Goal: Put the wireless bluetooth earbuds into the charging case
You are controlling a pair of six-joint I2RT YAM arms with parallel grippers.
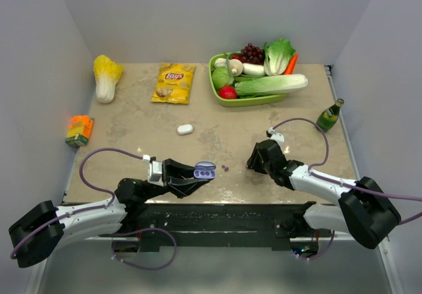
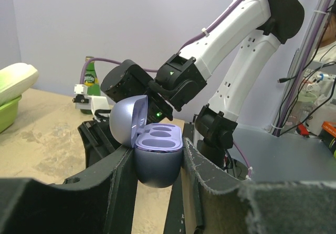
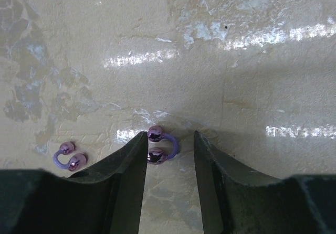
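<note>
My left gripper is shut on the lavender charging case (image 2: 157, 167), held above the table's front edge with its lid raised and its slots facing up, empty. On the table in the right wrist view lies one purple earbud (image 3: 174, 142), a curved band with two shiny ends. My right gripper is part open over it, one finger at each side; the left fingertip overlaps the earbud's ends, and I cannot tell whether it touches. The other earbud (image 3: 61, 163) lies farther left, outside the fingers; from above, this earbud (image 1: 225, 168) sits between the two arms.
A small white case (image 1: 185, 129) lies mid-table. Behind it are a chips bag (image 1: 174, 83) and a green basket (image 1: 254, 101) of vegetables. A green bottle (image 1: 330, 116) stands at the right edge. The table between the arms is mostly clear.
</note>
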